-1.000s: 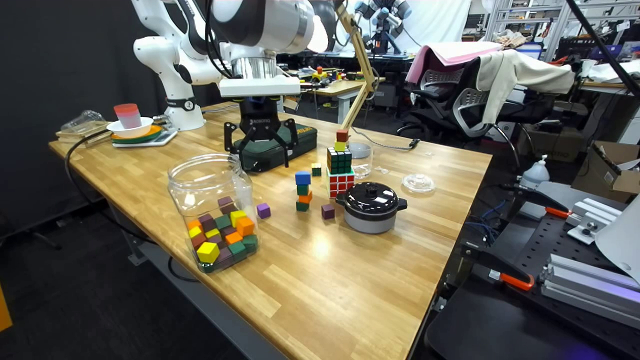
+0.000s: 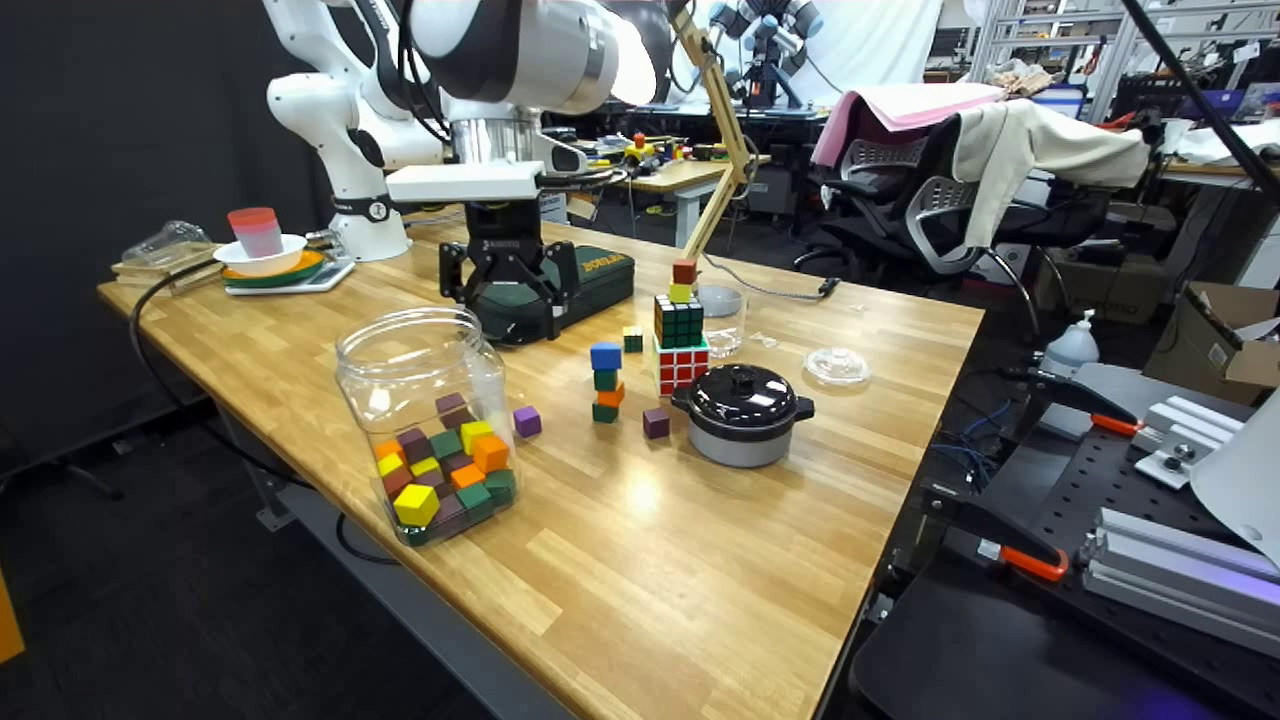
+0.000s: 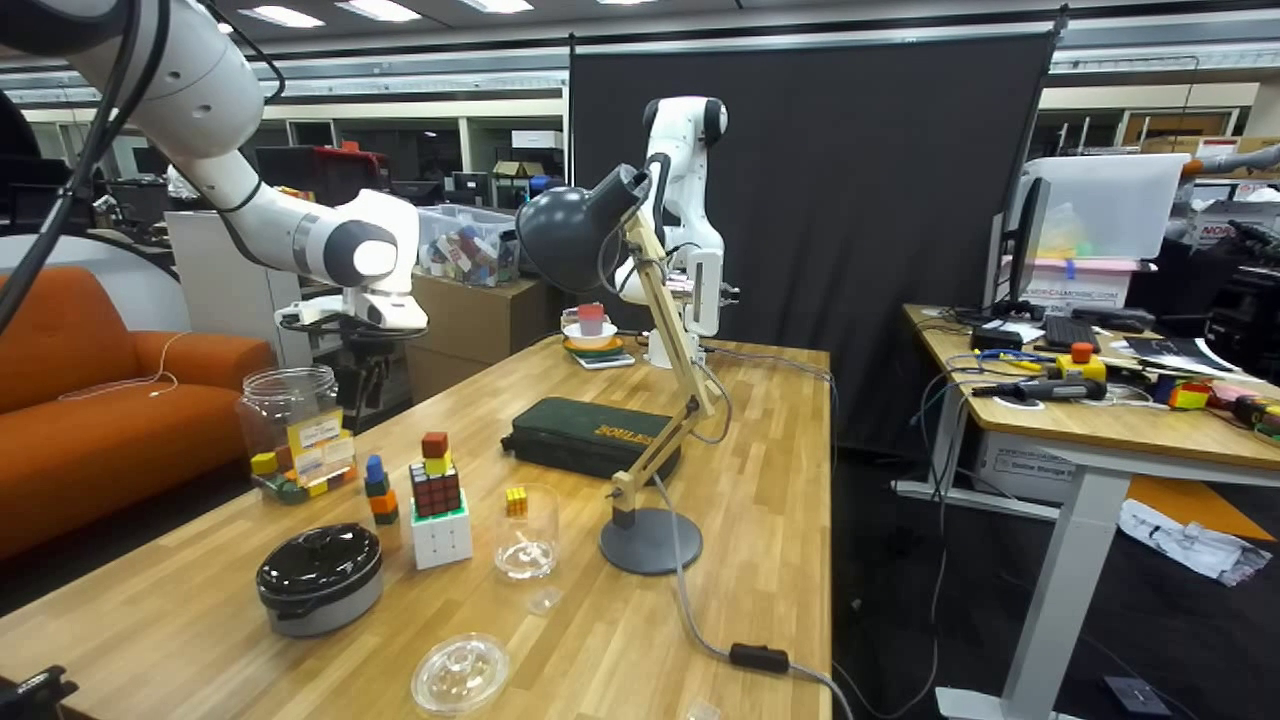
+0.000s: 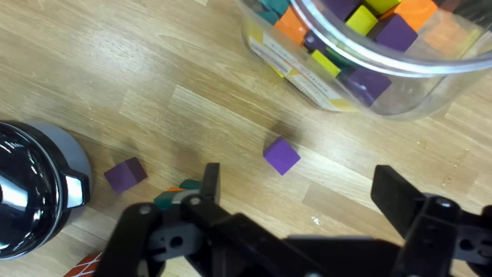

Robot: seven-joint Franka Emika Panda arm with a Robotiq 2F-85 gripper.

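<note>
My gripper is open above the table, its two dark fingers wide apart and nothing between them. In the wrist view a purple cube (image 4: 281,155) lies on the wood within the gap between the fingers, well below them. A second purple cube (image 4: 125,175) rests to the left, beside the pot. The clear jar (image 2: 422,420), filled low with several coloured cubes, stands close to the first cube. A small stack of cubes (image 2: 607,382) with a blue one on top is upright; in the wrist view the left finger partly hides it.
A grey pot (image 2: 741,416) with a black lid stands near a Rubik's cube tower (image 2: 680,336). Behind the gripper lies a dark green case (image 2: 600,283). A desk lamp (image 3: 651,542) and a glass lid (image 3: 461,674) occupy the far side. The front of the table is bare.
In exterior view 1 the gripper has shifted slightly left and turned about its vertical axis. The cubes, jar and pot have stayed in place.
</note>
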